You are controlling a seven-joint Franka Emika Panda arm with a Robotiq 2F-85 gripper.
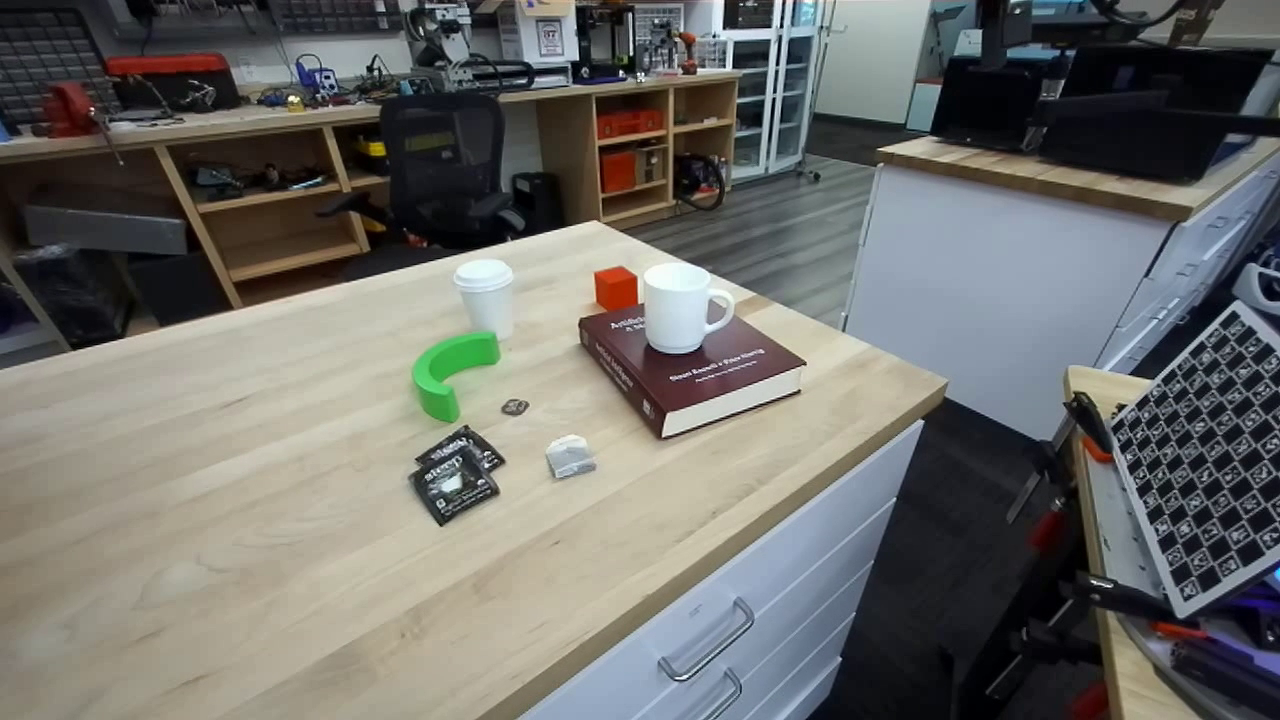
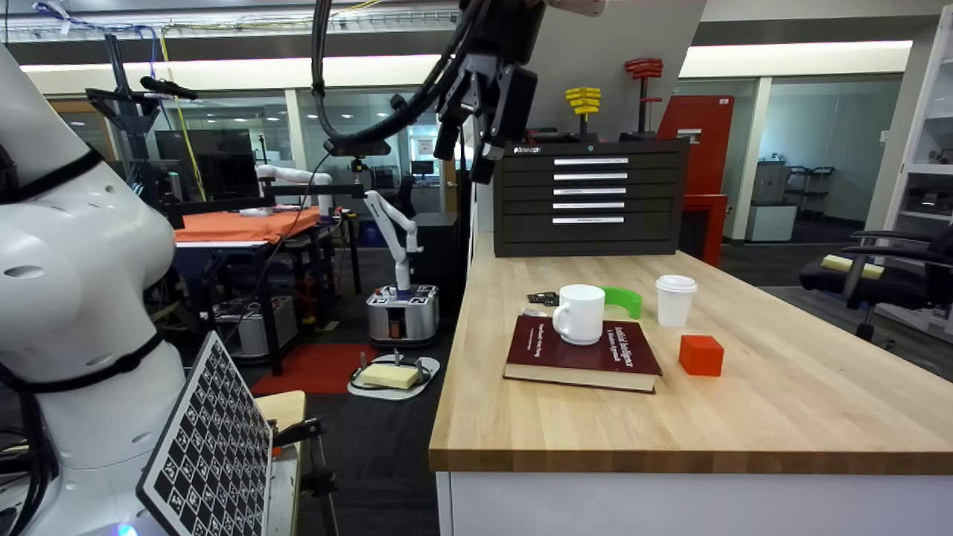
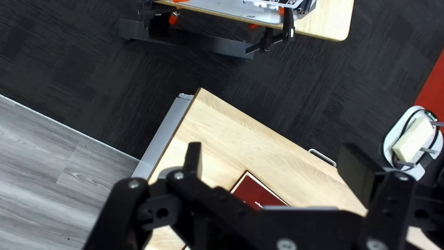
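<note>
My gripper is open, its two dark fingers wide apart with nothing between them in the wrist view. From exterior view 2, the gripper point(image 2: 464, 159) hangs high above the table level, clear of every object. A white mug point(image 1: 675, 310) stands upright on a closed maroon book point(image 1: 750, 361). Behind the book sits a red cube point(image 1: 617, 289); a lidded white paper cup point(image 1: 486, 300) is to its left. Nearer are a green arc point(image 1: 434, 378), black tea packets point(image 1: 456, 482), a tea bag point(image 1: 570, 457) and a small dark piece point(image 1: 516, 407).
The wooden tabletop point(image 1: 228, 480) has broad free room at its left and front. A black tool chest point(image 2: 585, 201) stands at its far end in exterior view 2. Beside the arm base a checkered board point(image 2: 214, 438) leans on a separate stand.
</note>
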